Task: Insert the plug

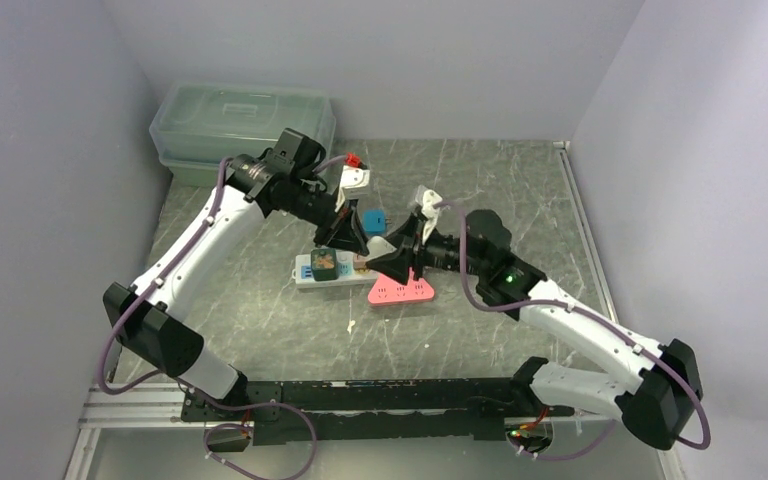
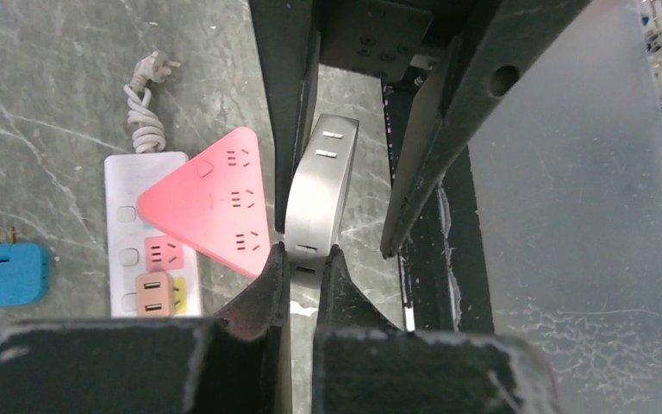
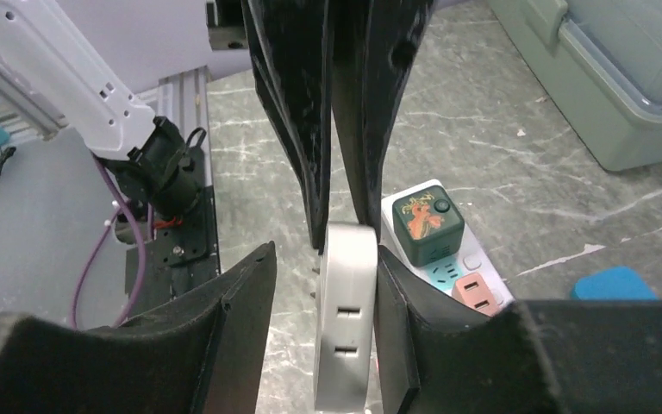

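A white block with slots [image 1: 378, 246] is held up between my two grippers over the sockets. In the left wrist view it looks silvery [image 2: 319, 190]; my left gripper is shut on its lower end. My right gripper surrounds the same block [image 3: 345, 319] from the other side; whether its fingers touch it I cannot tell. Below lie a white power strip [image 2: 123, 224] with adapters on it, a pink triangular socket [image 2: 211, 198] and a blue adapter [image 2: 4, 276].
A lidded green box [image 1: 240, 130] stands at the back left. Walls border the table [image 1: 490, 180] on both sides and behind. The back right of the table is clear.
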